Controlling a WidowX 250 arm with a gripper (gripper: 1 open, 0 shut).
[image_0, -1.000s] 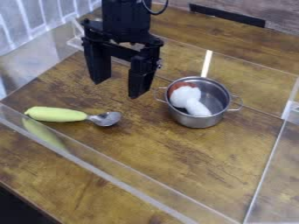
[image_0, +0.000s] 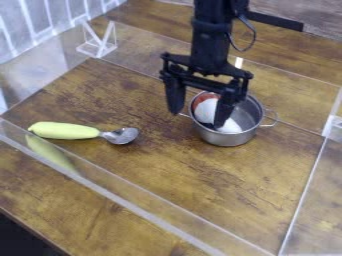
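My black gripper (image_0: 201, 98) hangs over the steel pot (image_0: 251, 112), its fingers open at the pot's left part and above it. Inside the pot are a white object (image_0: 225, 122) and a red one, both partly hidden behind the gripper. A metal spoon with a yellow handle (image_0: 63, 130) lies on the wooden table at the left, with its bowl (image_0: 118, 136) at the right end.
Clear plastic walls surround the work area on the bare wooden table (image_0: 174, 195). The front and middle of the table are free. A white strip stands behind the pot.
The gripper has moved from the centre-left to the right, over the pot, and looks smaller. The pot and spoon look unmoved.
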